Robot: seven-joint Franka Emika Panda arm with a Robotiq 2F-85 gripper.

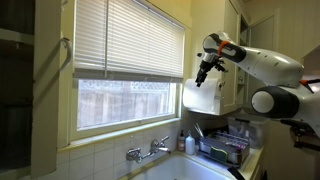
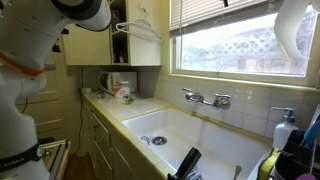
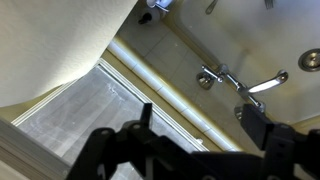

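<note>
My gripper [image 1: 200,76] hangs high near the right side of the window, in front of the upper cabinet. In the wrist view the fingers [image 3: 147,117] stand apart with a clear gap, so the gripper is open and nothing shows between them. A white sheet-like thing [image 1: 202,96] hangs just below the gripper by the cabinet; whether they touch, I cannot tell. A broad white surface [image 3: 50,40] fills the upper left of the wrist view, apart from the fingers, and may be the same thing.
Below lie the white sink [image 2: 195,135] and the wall faucet [image 2: 208,100]. A dish rack [image 1: 225,148] and soap bottles [image 1: 190,144] stand on the counter right of the sink. The window [image 1: 125,100] with its blind borders the arm's left; upper cabinets [image 1: 232,90] stand close by.
</note>
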